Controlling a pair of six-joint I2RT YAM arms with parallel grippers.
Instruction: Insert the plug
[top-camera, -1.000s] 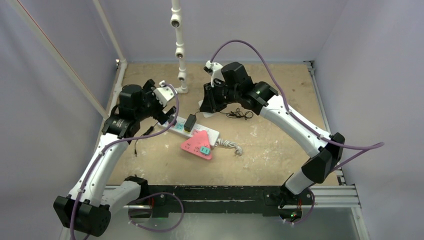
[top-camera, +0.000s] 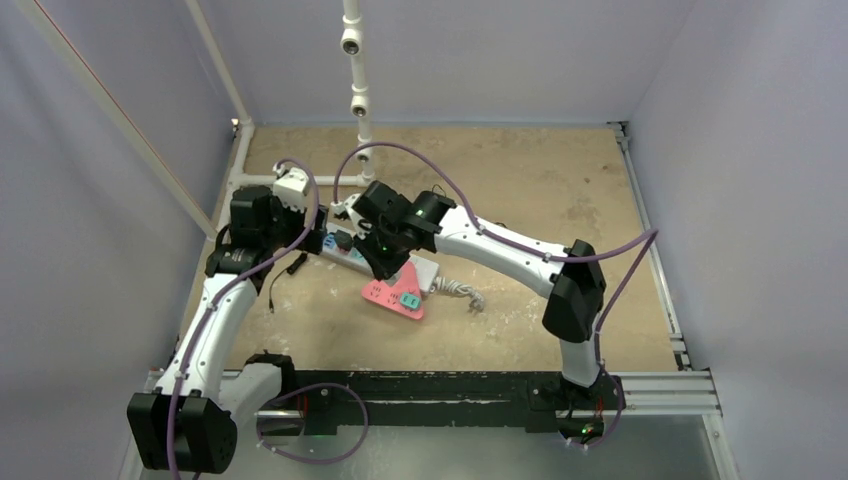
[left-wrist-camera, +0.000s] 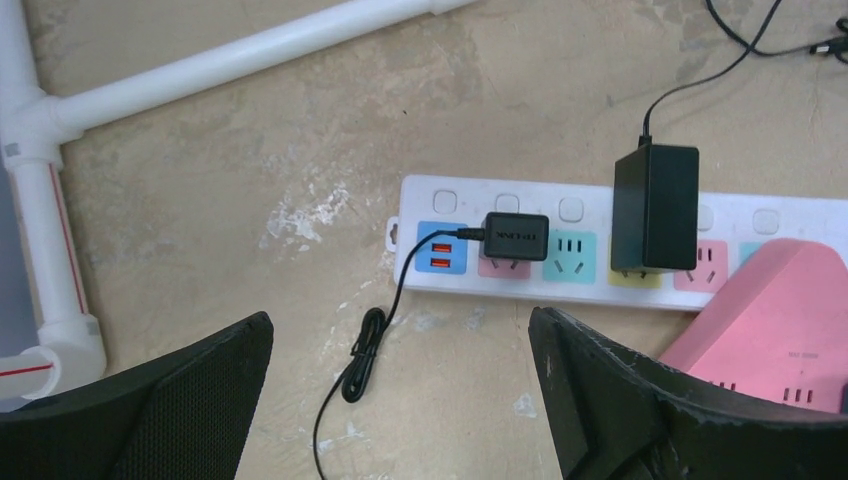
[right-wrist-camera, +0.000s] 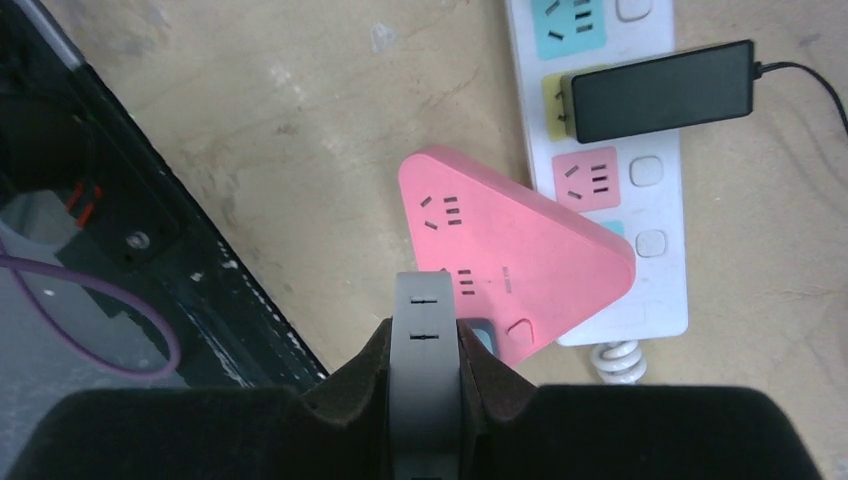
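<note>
My right gripper is shut on a pale grey plug (right-wrist-camera: 425, 300), held above the pink triangular socket (right-wrist-camera: 515, 260), which bears a teal piece (top-camera: 409, 300). The white power strip (left-wrist-camera: 450, 280) lies behind the triangle, carrying a small black adapter (left-wrist-camera: 516, 236) and a larger black adapter (left-wrist-camera: 655, 205). My left gripper stands open above the strip's left end, nothing between its fingers. In the top view the right wrist hides part of the strip.
A black cable bundle (left-wrist-camera: 365, 350) lies in front of the strip. White pipes (left-wrist-camera: 250, 55) run along the back left. The strip's coiled cord (top-camera: 455, 290) lies to the right; the board's right part is clear.
My right arm has swung left and toward the front, from the back of the board to over the pink triangle. My left arm has shifted back to the left.
</note>
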